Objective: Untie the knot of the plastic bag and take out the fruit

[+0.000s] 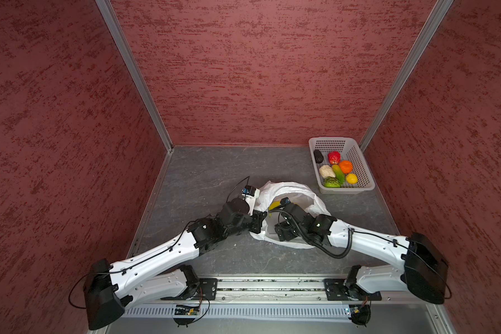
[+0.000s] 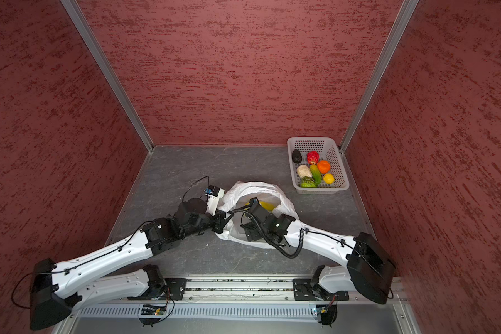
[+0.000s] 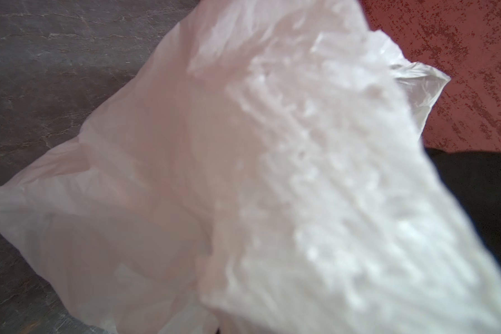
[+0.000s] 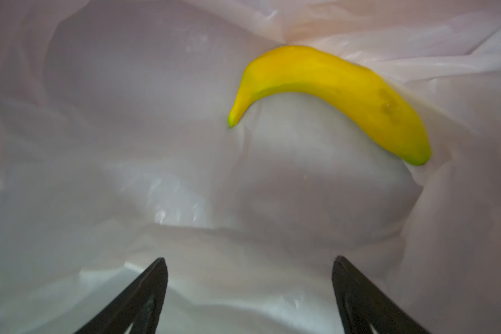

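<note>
The white plastic bag (image 1: 284, 187) sits open at the table's front middle. Inside, a banana (image 4: 328, 83) lies against the far wall in the right wrist view. My right gripper is down in the bag, fingers parted with only bag floor seen between them, short of the banana. My left gripper (image 1: 260, 220) is shut at the bag's left rim; crumpled plastic fills the left wrist view and hides its fingertips.
A grey basket (image 1: 359, 187) at the back right holds several fruits and vegetables. The table's back left is clear. The right arm lies across the bag's front right.
</note>
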